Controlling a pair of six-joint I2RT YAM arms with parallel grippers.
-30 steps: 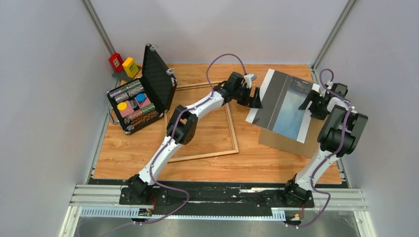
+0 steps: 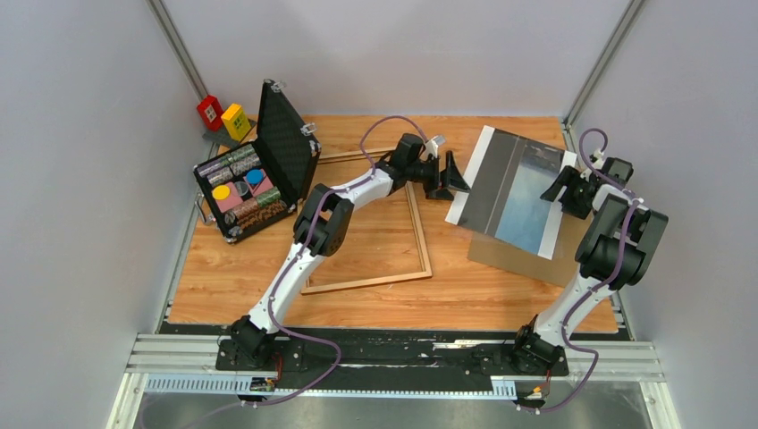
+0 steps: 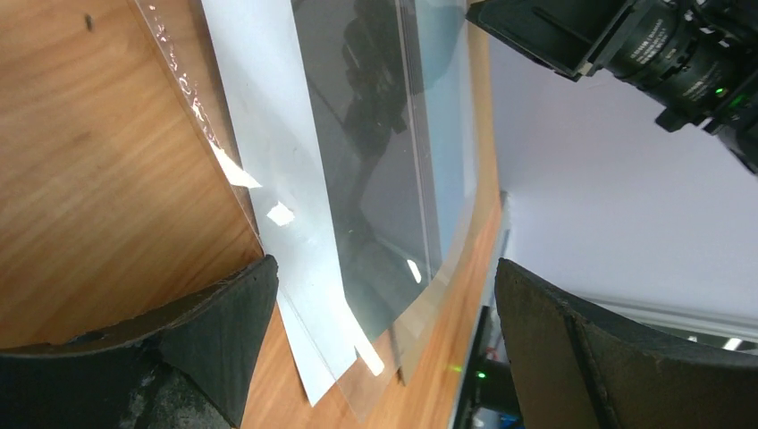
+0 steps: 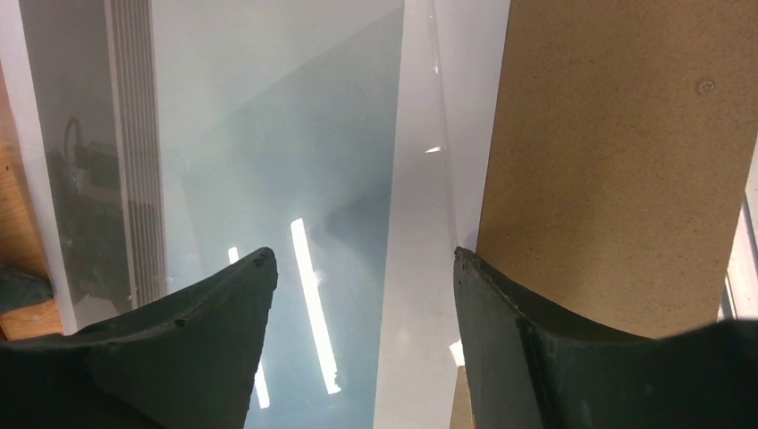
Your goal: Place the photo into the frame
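The photo [image 2: 496,192], grey and blue with white borders, lies under a clear sheet on a brown board [image 2: 505,257], right of the empty wooden frame [image 2: 365,282]. My left gripper [image 2: 446,179] is open at the photo's left white edge; in the left wrist view its fingers stand apart beside the clear sheet's corner. My right gripper [image 2: 560,193] rests over the photo's right border, fingers apart with nothing seen held; in the right wrist view the white strip and sheet edge run between them.
An open black case [image 2: 255,188] with chips sits at the left, red and yellow blocks [image 2: 236,122] behind it. The front centre of the wooden table [image 2: 429,304] is clear.
My left gripper has shifted slightly left and turned a little; its cable loop has moved left. The right arm has shifted very slightly. The photo looks unchanged.
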